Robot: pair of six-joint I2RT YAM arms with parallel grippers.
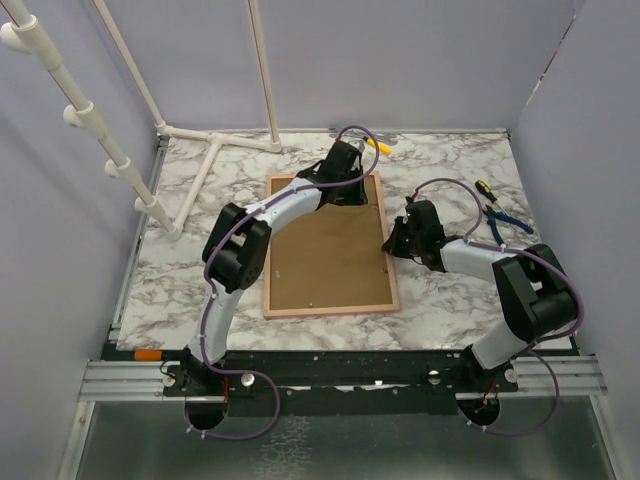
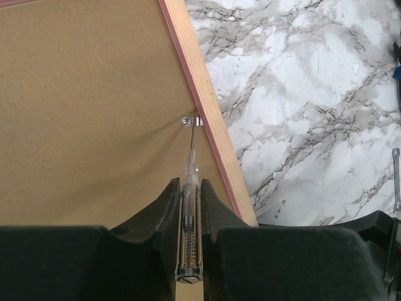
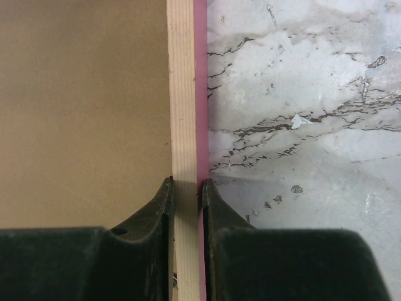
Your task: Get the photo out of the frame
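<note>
The frame point(image 1: 330, 308) lies face down, its brown backing point(image 1: 330, 260) upward. My left gripper is shut on a thin clear-handled screwdriver point(image 2: 191, 166); the tool's tip is at a small metal clip point(image 2: 185, 121) on the inner side of the frame's right edge. My right gripper is shut on that right edge, a light wooden strip point(image 3: 183, 94) with a pink side, lower along it than the left gripper, as the top view shows.
Pliers point(image 1: 510, 222) and a yellow-black screwdriver point(image 1: 485, 189) lie at the back right. A yellow tool point(image 1: 380, 146) lies behind the frame. A wrench point(image 2: 396, 179) shows at the right of the left wrist view. Marble table surrounds the frame.
</note>
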